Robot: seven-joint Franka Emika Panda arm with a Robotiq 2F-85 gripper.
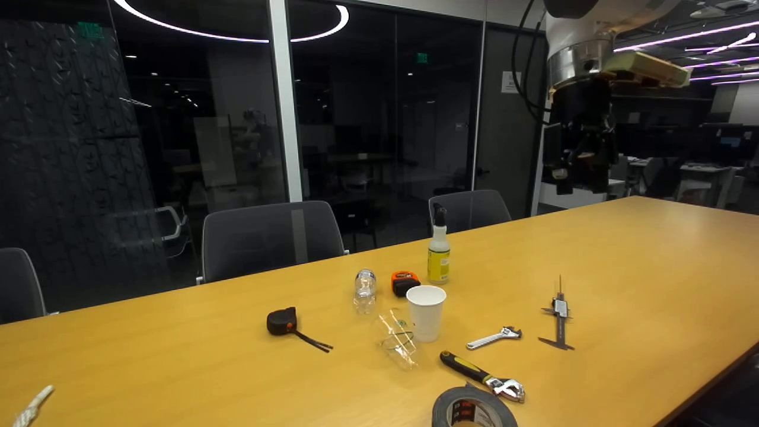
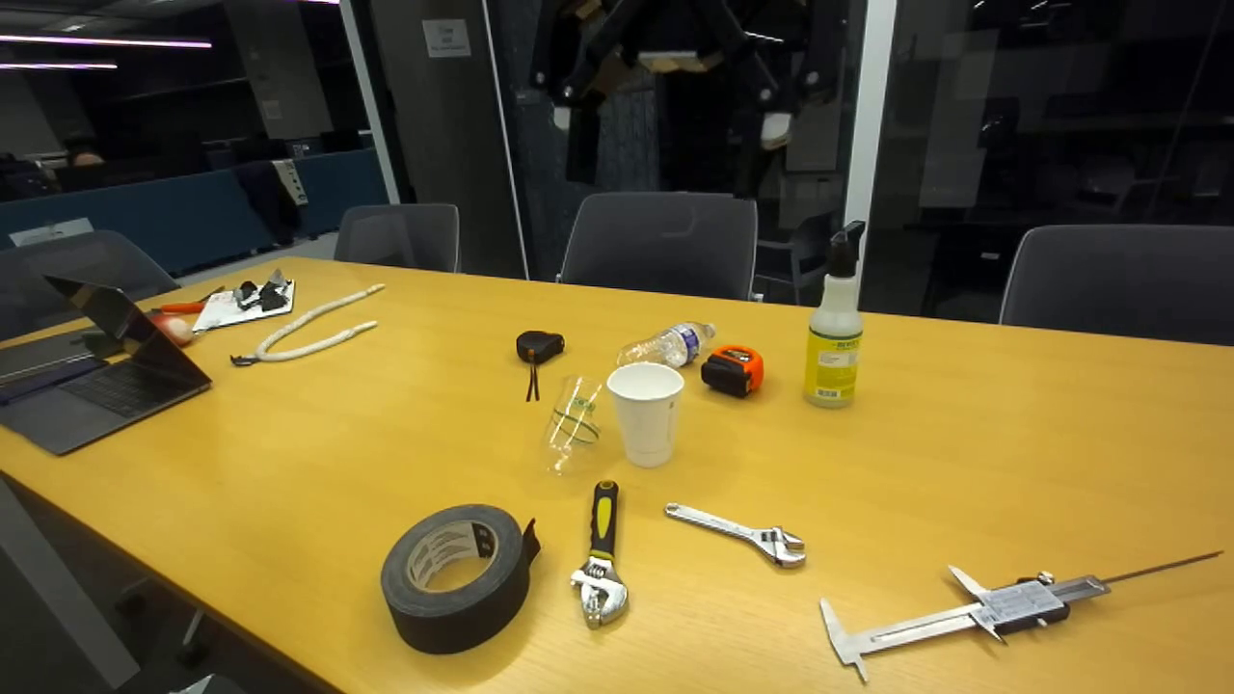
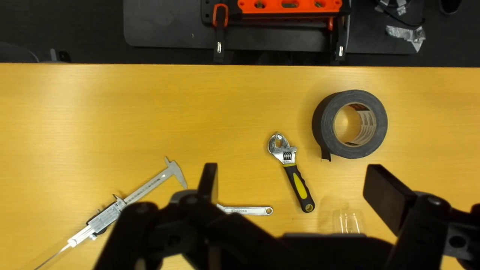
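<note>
High over the table, my gripper (image 2: 677, 156) stands open with nothing between its fingers. In the wrist view its dark fingers (image 3: 387, 198) are spread wide, well above the surface. Below lie a yellow-and-black wrench (image 3: 297, 180), a roll of black tape (image 3: 380, 123) and a small silver wrench (image 3: 249, 210), partly hidden by the gripper. A digital caliper (image 3: 105, 216) rests at the lower left of that view. A white paper cup (image 2: 648, 416) is upright beside a clear plastic cup (image 2: 572, 426) lying on its side.
Toward the far side are a spray bottle (image 2: 835, 347), an orange tape measure (image 2: 734, 370), a lying water bottle (image 2: 668, 345) and a black tape measure (image 2: 539, 346). A laptop (image 2: 121, 370) and white rope (image 2: 307, 330) occupy the left end. Bare table extends right of the spray bottle.
</note>
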